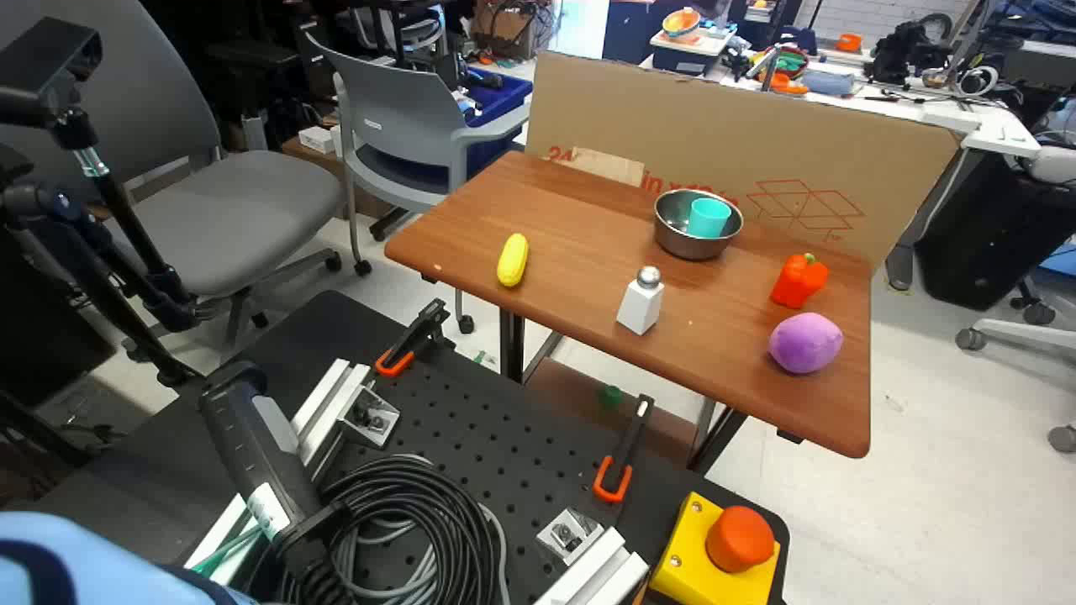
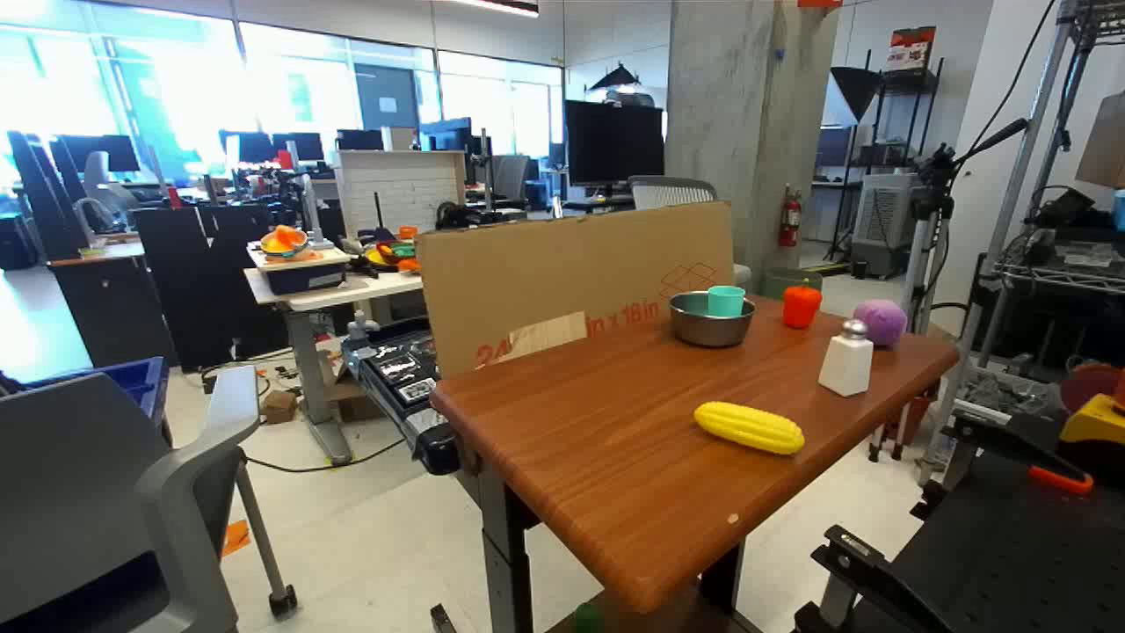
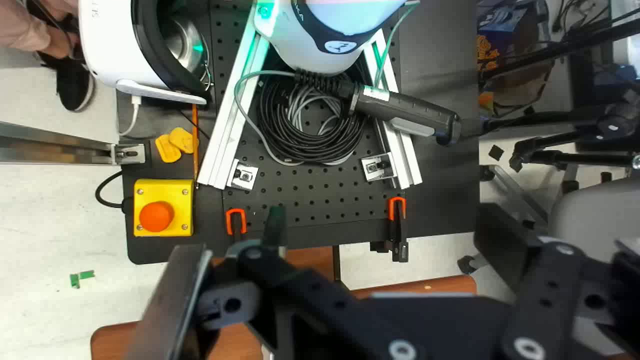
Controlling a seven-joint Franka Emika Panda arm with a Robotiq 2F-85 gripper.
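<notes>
In the wrist view my gripper shows large along the bottom. Its fingers are wide apart and hold nothing, and the brown table lies partly hidden behind it. Neither exterior view shows the gripper. On the brown table (image 1: 595, 267) a yellow corn cob (image 1: 512, 260) lies at the left. A white shaker with a metal top (image 1: 640, 302) stands near the front edge. Toward the back, a turquoise cup (image 1: 709, 218) sits inside a metal bowl (image 1: 673, 238). An orange-red pepper (image 1: 799, 281) and a purple round object (image 1: 806, 343) are at the right.
A cardboard panel (image 1: 625, 111) stands along the table's back. The black perforated platform (image 1: 474, 403) carries coiled cables (image 3: 309, 141), clamps and a yellow box with an orange button (image 3: 157, 216). Bare table lies between the corn and the bowl.
</notes>
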